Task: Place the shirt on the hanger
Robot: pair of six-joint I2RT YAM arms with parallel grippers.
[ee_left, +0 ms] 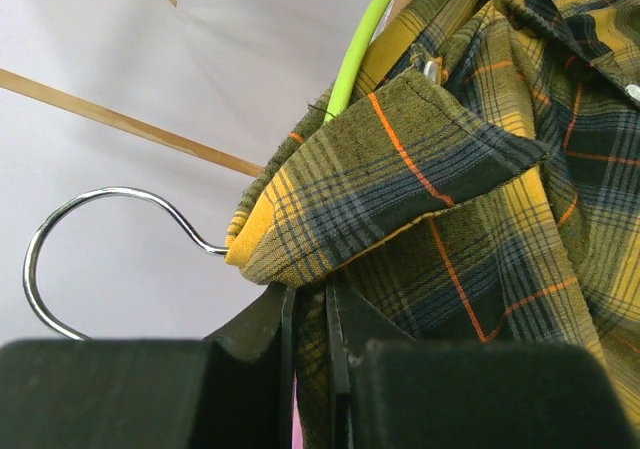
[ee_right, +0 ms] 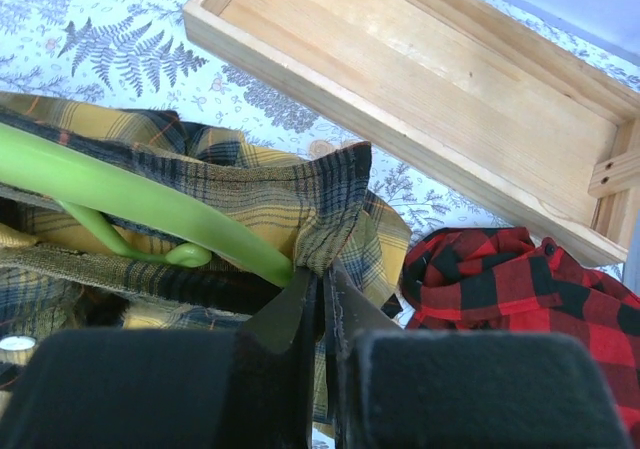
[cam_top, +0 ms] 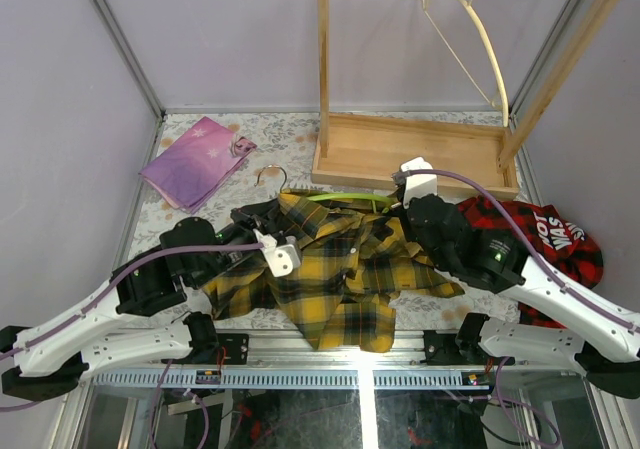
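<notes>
The yellow and black plaid shirt (cam_top: 335,269) hangs between my two grippers, its lower part spread toward the table's front edge. A green hanger (ee_right: 130,191) lies within the shirt's neck opening, and its metal hook (ee_left: 118,191) sticks out by the collar. My left gripper is shut on shirt cloth beside the hook. Over at the other shoulder, my right gripper is shut on the shirt's edge (ee_right: 335,204). The hanger's green arm runs up to those fingertips; whether it is pinched too I cannot tell.
Behind stands a wooden rack (cam_top: 420,134) with a pale hanger (cam_top: 480,39) on its bar. A red and black plaid garment (cam_top: 550,244) lies at the right. Folded purple cloth (cam_top: 198,162) rests at the back left, with bare table beside it.
</notes>
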